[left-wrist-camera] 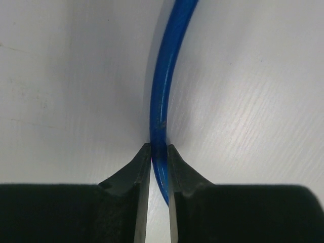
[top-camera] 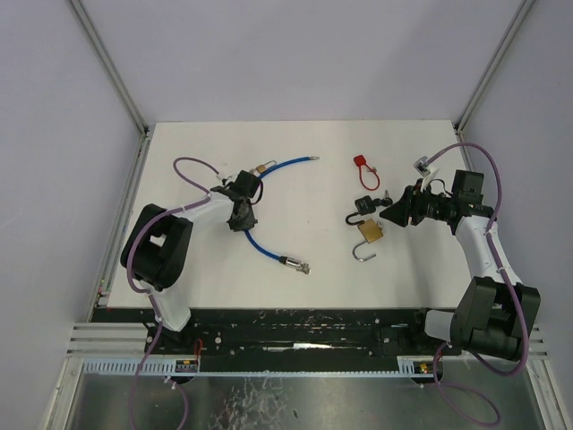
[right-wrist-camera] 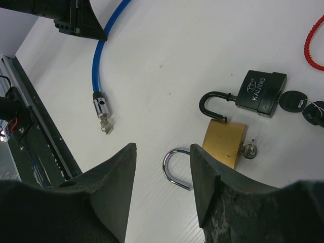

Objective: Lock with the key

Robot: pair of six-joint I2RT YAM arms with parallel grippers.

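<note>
A blue cable lock [left-wrist-camera: 164, 76] curves on the white table, with its metal lock end [right-wrist-camera: 101, 107] toward the front. My left gripper is down on the cable, fingertips closely either side of it. My right gripper is open above the right side, nothing between its fingers. Below it are a brass padlock [right-wrist-camera: 225, 139] with its steel shackle [right-wrist-camera: 168, 172] open, a black KAIJING padlock [right-wrist-camera: 258, 91] with raised shackle, and keys [right-wrist-camera: 293, 101] at the black padlock's right.
A red lock [top-camera: 361, 161] with a loop stands toward the back. A small padlock [top-camera: 265, 167] is by the cable's upper stretch. The middle of the table [top-camera: 304, 215] is mostly clear.
</note>
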